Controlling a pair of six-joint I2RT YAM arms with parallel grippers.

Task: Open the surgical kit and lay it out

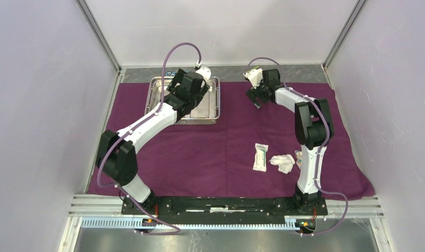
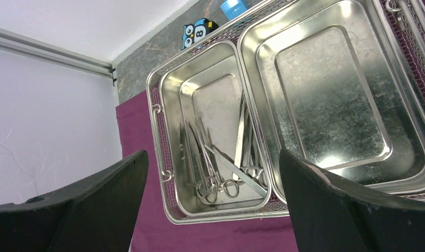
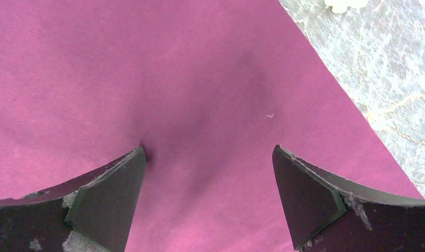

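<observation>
A wire-mesh basket (image 2: 160, 157) holds two steel trays side by side. Several scissors and clamps (image 2: 210, 181) lie together with straight instruments in the smaller tray (image 2: 215, 100); the larger tray (image 2: 331, 100) is bare inside. Above the basket my left gripper is open, nothing between its fingers. My right gripper stands open low over the purple cloth (image 3: 199, 68), also empty, near the cloth's back edge. At front right in the top view lie a white packet (image 1: 260, 157) and a crumpled white bundle (image 1: 282, 163).
Another small packet (image 1: 298, 156) is partly covered by the right arm. Behind the basket, a small owl-like figure (image 2: 198, 31) and a blue object (image 2: 234, 8) rest on the grey tabletop. The cloth's middle is clear.
</observation>
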